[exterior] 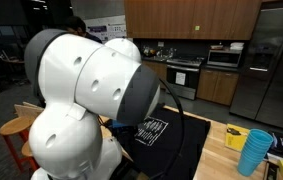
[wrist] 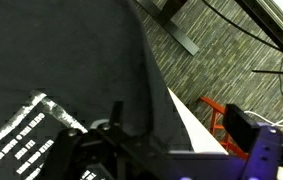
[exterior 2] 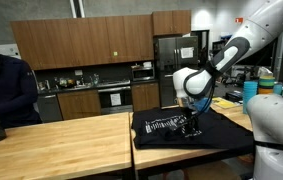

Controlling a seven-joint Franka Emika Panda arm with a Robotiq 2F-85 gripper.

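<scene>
A black cloth with white printed marks (wrist: pixel 31 140) lies spread on the wooden table, and exterior view 1 shows the same dark cloth (exterior: pixel 181 145) beside the arm. My gripper is open over the cloth's border by the table edge. A raised fold of the cloth (wrist: pixel 159 100) runs between the two fingers in the wrist view; whether they touch it cannot be told. From the side, the gripper (exterior 2: pixel 190 124) points down low over the cloth (exterior 2: pixel 156 122). In exterior view 1 the white arm hides the gripper.
Bare wooden table (exterior 2: pixel 61 150) stretches left of the cloth. Blue cups (exterior: pixel 254 152) and a yellow item (exterior: pixel 237 138) stand on its other side. Beyond the table edge the grey floor (wrist: pixel 206 70) shows, with an orange stool (wrist: pixel 221 125). A person (exterior 2: pixel 11 85) stands at the far left.
</scene>
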